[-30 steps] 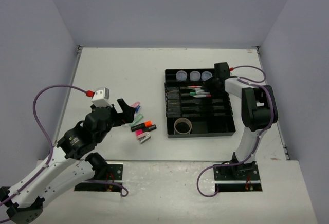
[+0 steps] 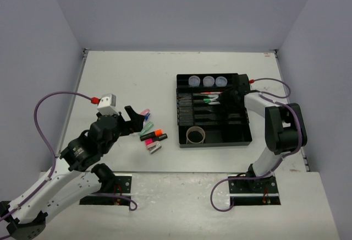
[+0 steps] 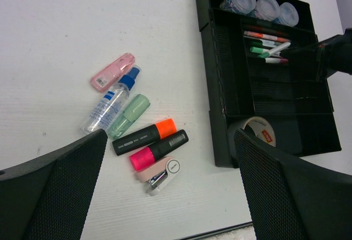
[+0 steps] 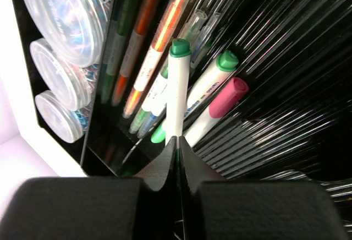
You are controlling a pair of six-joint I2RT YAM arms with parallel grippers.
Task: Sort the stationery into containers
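Observation:
In the right wrist view my right gripper is shut and empty just above the near end of a white marker with a green tip (image 4: 177, 86). The marker slants over other pens in the black organizer (image 2: 214, 143). Beneath it lie another green-and-white marker (image 4: 209, 83), a pink-capped marker (image 4: 220, 108) and orange pens (image 4: 159, 44). My left gripper stands open and empty above loose stationery: a pink item (image 3: 113, 72), a spray bottle (image 3: 111, 105), a green highlighter (image 3: 130, 114), an orange-capped highlighter (image 3: 144, 136), a pink-capped highlighter (image 3: 159, 150) and a small stapler (image 3: 159, 175).
Three clear tubs (image 2: 208, 81) fill the organizer's back compartment. A tape roll (image 2: 195, 135) occupies the front compartment's left end; its right part is empty. Bare table lies at the back left.
My right gripper has shifted slightly right and toward the front over the organizer. The left arm and the loose stationery have stayed put.

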